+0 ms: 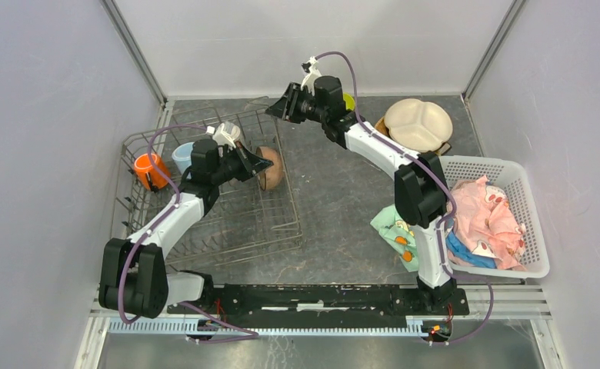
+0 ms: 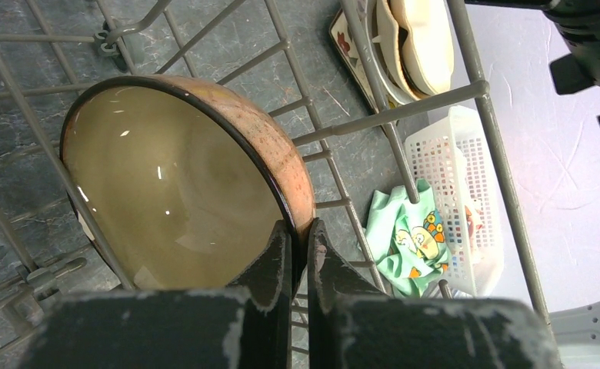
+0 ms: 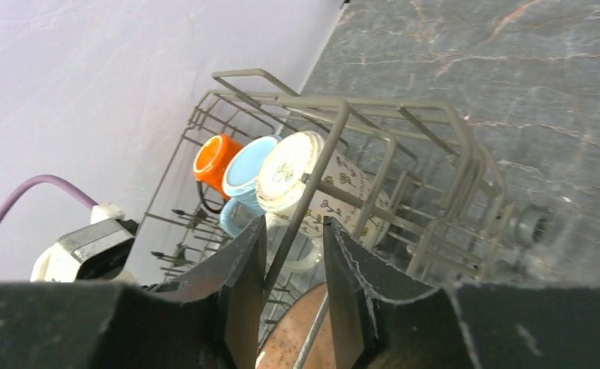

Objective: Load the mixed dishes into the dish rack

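Observation:
A brown bowl (image 1: pixel 274 171) (image 2: pixel 166 184) stands on edge at the right side of the dish rack (image 1: pixel 228 240). My left gripper (image 1: pixel 268 164) is shut on its rim. My right gripper (image 1: pixel 275 109) is at the rack's rear right corner, fingers part open either side of a wire; whether they touch it I cannot tell. An orange mug (image 1: pixel 145 166), a light blue mug (image 1: pixel 183 154) and a white patterned cup (image 3: pixel 289 173) are in the rack.
Stacked plates (image 1: pixel 416 123) lie at the back right, a yellow-green dish (image 1: pixel 348 103) behind my right arm. A white basket of cloths (image 1: pixel 534 223) and a green cloth (image 1: pixel 389 231) are at the right. The middle of the grey floor is clear.

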